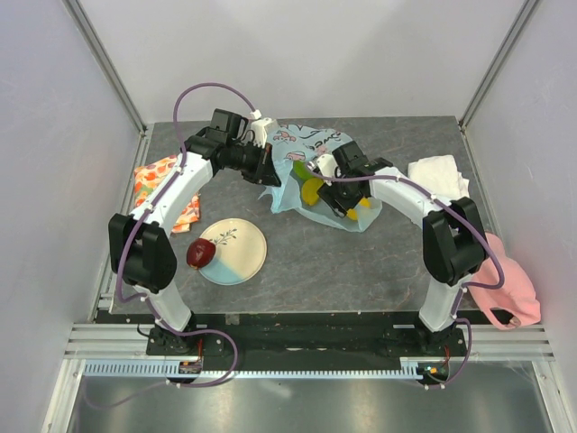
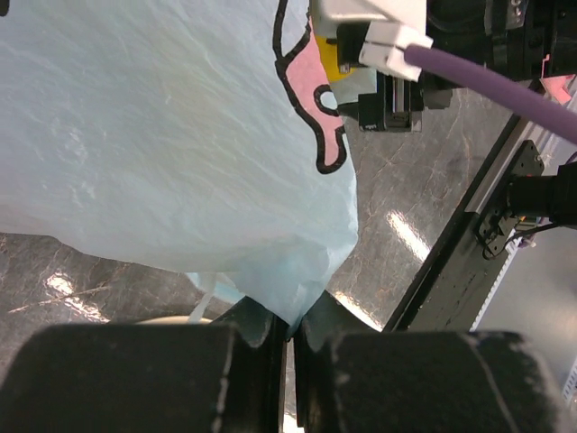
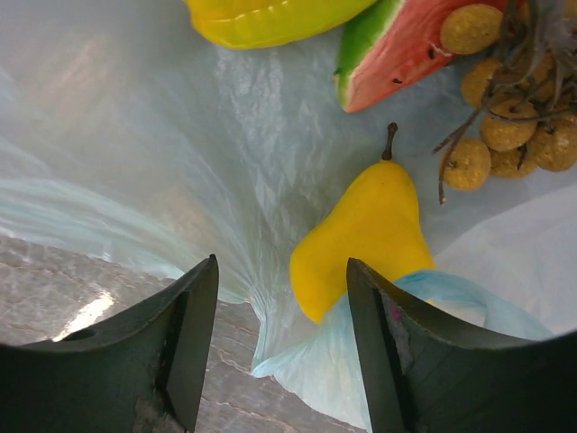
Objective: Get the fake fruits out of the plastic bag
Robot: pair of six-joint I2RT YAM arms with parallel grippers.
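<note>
The plastic bag (image 1: 296, 141) lies at the back centre, its left edge pinched in my shut left gripper. Inside, the right wrist view shows a yellow pear (image 3: 356, 225), a watermelon slice (image 3: 397, 59), a yellow fruit (image 3: 270, 16) and a cluster of longan-like fruits (image 3: 509, 126). My right gripper is part open over the bag, one of its fingertips over the pear, whose end shows between them. A dark red fruit (image 1: 200, 253) sits on the plate (image 1: 236, 266) at the front left.
An orange patterned cloth (image 1: 148, 180) lies at the left, a white towel (image 1: 437, 180) at the right, and a pink item (image 1: 509, 289) at the right edge. The front middle of the table is clear.
</note>
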